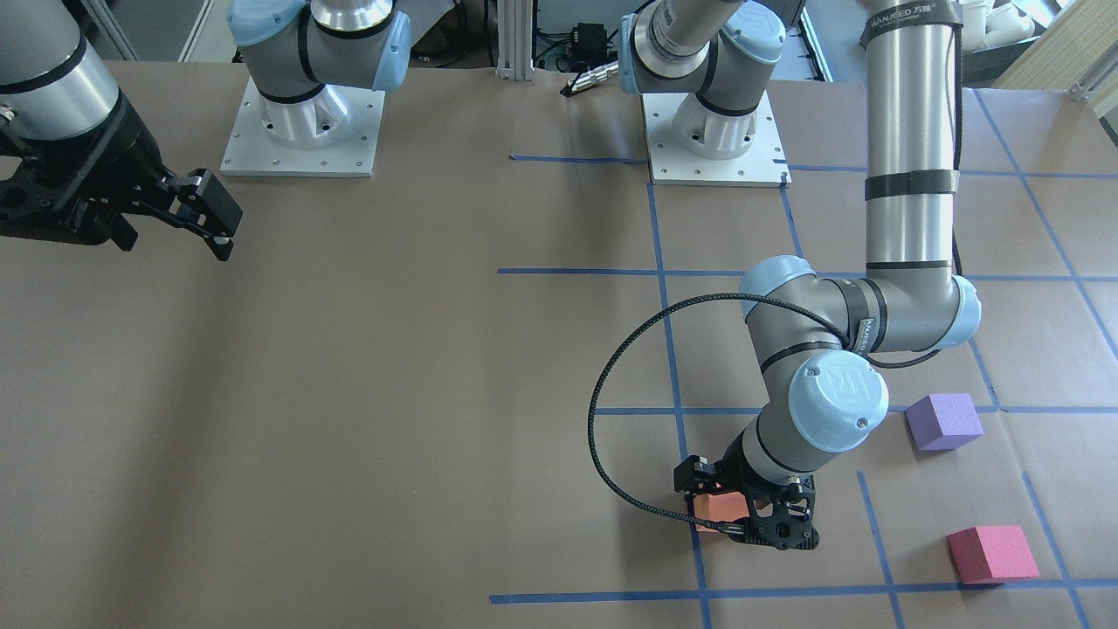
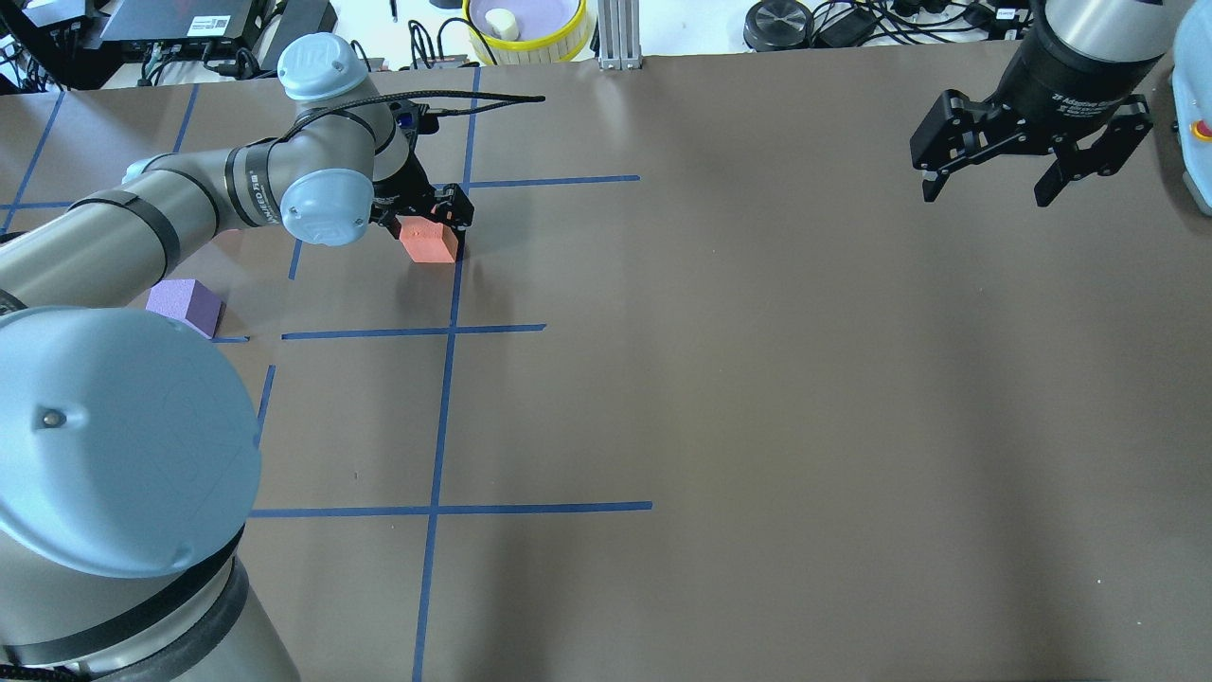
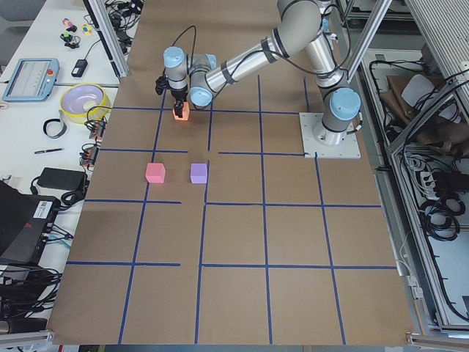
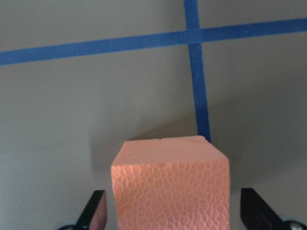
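An orange cube [image 4: 170, 189] stands on the floor-like table top by a blue tape crossing, also visible in the top view [image 2: 428, 240] and the left view [image 3: 181, 114]. My gripper is low around it, one dark finger on each side, with gaps showing between fingertips and cube in the wrist view, so it stands open. In the front view the gripper partly hides the cube.
A purple cube [image 1: 943, 421] and a pink cube [image 1: 992, 554] lie to the front-view right. Another arm's black gripper [image 2: 1028, 146] hangs over the far side. The table's middle is clear.
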